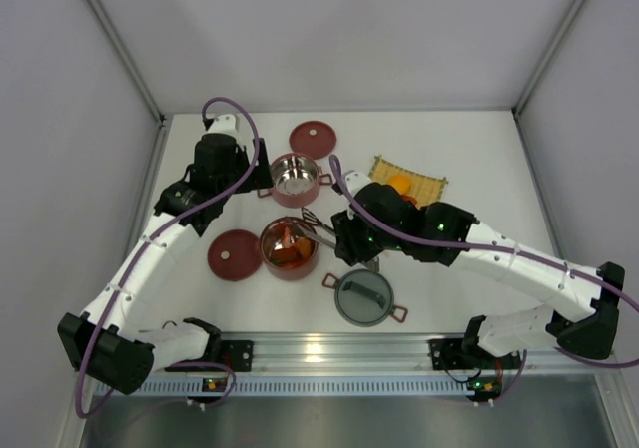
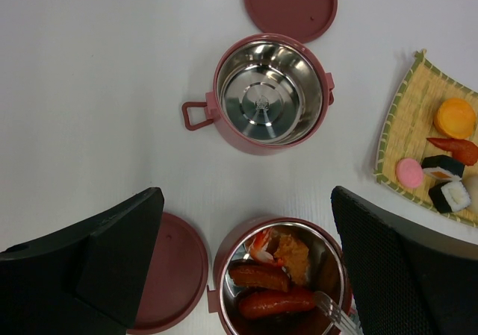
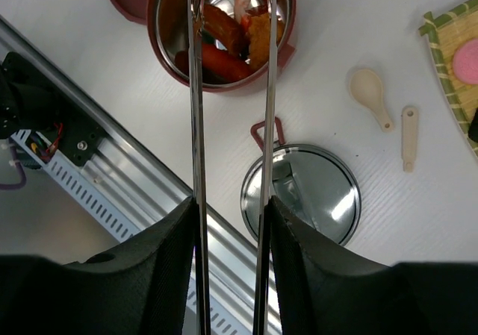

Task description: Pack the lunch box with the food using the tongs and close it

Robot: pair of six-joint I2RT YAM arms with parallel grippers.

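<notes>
My right gripper is shut on a pair of metal tongs (image 3: 198, 126), whose two long arms stand apart. Their tips reach over the near pink pot (image 1: 292, 272), and nothing shows clasped between them. Inside that pot lie sausages (image 2: 280, 303), a breaded piece (image 2: 293, 254) and a shrimp (image 2: 260, 245). Behind it is a second pink pot (image 2: 225, 122), steel-lined and empty. Open and holding nothing, my left gripper hovers above the table by the pots. A bamboo mat (image 2: 396, 126) carries sushi, a pink slice (image 2: 409, 172), an orange round (image 2: 455, 118) and other food.
One dark red lid (image 1: 235, 255) lies left of the near pot, another (image 1: 313, 139) at the back. A grey lid (image 1: 363, 298) with handles rests near the front edge. A beige spoon (image 3: 367, 89) and a beige handle (image 3: 409, 137) lie under the right arm. The table's right side is clear.
</notes>
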